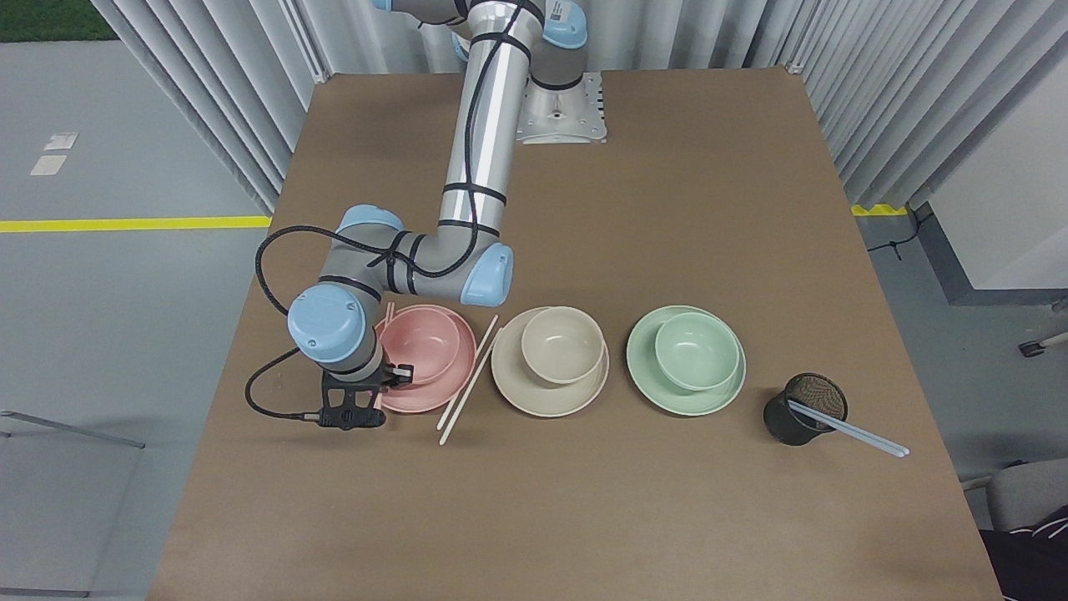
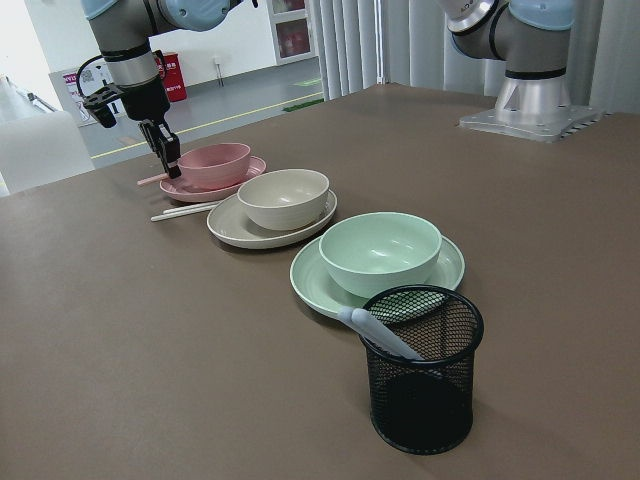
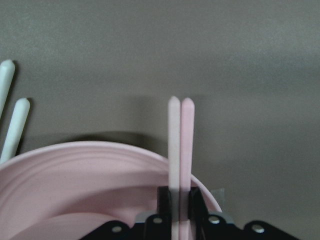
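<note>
My gripper is shut on a pair of pink chopsticks (image 3: 186, 140), one paler than the other, which lie side by side over the rim of the pink plate (image 3: 115, 170). In the front view the gripper sits at the near-left of that plate (image 1: 430, 396), which bears a pink bowl (image 1: 418, 340). Two white chopsticks (image 1: 460, 396) lie between the pink plate and a beige plate (image 1: 521, 386) with a beige bowl (image 1: 562, 340). Whether the held chopsticks touch the table is unclear.
A green plate (image 1: 651, 376) with a green bowl (image 1: 697, 345) is to the right. Beyond it stands a black mesh cup (image 1: 786, 421) holding light chopsticks (image 1: 856, 432). The table (image 1: 651, 501) is clear at the front and back right.
</note>
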